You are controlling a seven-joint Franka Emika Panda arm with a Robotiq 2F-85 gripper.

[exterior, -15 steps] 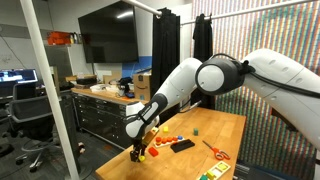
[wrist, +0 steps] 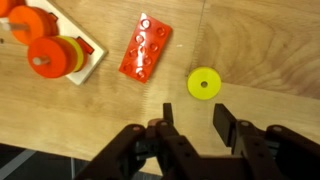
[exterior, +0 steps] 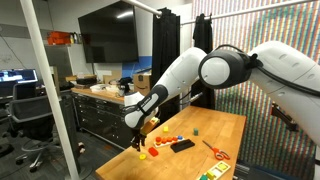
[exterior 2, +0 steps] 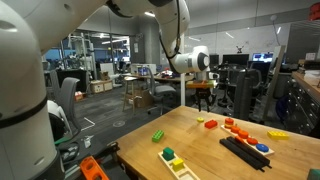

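A small yellow disc (wrist: 204, 83) lies flat on the wooden table in the wrist view, just beyond the fingertips. My gripper has its dark fingers part-way apart, with bare wood showing between them and nothing visibly held. From exterior view 1, the gripper (exterior: 137, 146) hovers a little above and left of the yellow disc (exterior: 142, 156). Left of the disc is a red brick-shaped block (wrist: 147, 47) with round studs. A white board (wrist: 88, 50) carrying red and orange round pieces (wrist: 49, 57) sits at the wrist view's upper left.
A dark object (exterior: 183, 145), red scissors (exterior: 216, 152) and a tray of yellow and green pieces (exterior: 215, 171) lie farther right. A green block (exterior 2: 158, 135) stands apart on the left in exterior view 2. Bare wood surrounds the disc on its right.
The gripper has risen and shifted slightly left in exterior view 1. The yellow disc, which it was close over before, now shows on the table clear of it.
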